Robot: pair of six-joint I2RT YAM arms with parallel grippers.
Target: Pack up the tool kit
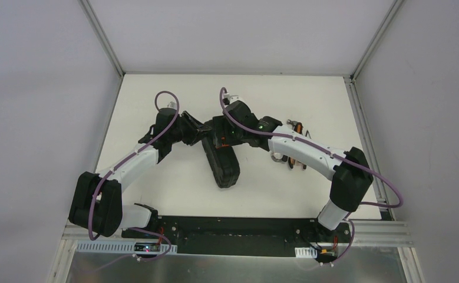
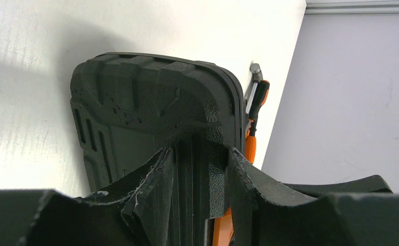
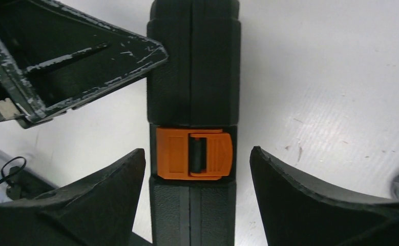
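Note:
A black tool case (image 1: 221, 165) stands on its narrow side at the table's middle, an orange latch (image 3: 194, 152) on the side seen in the right wrist view. My left gripper is at the case's end, the case's black body between its fingers; whether they grip it is unclear. My right gripper is open above the latch, one finger either side of it, apart from it. The left gripper's body covers part of the case in that view.
Tools (image 1: 296, 159), including a hammer (image 2: 255, 69) and orange-handled tools, lie to the right of the case, partly under the right arm. The table's left and back areas are clear.

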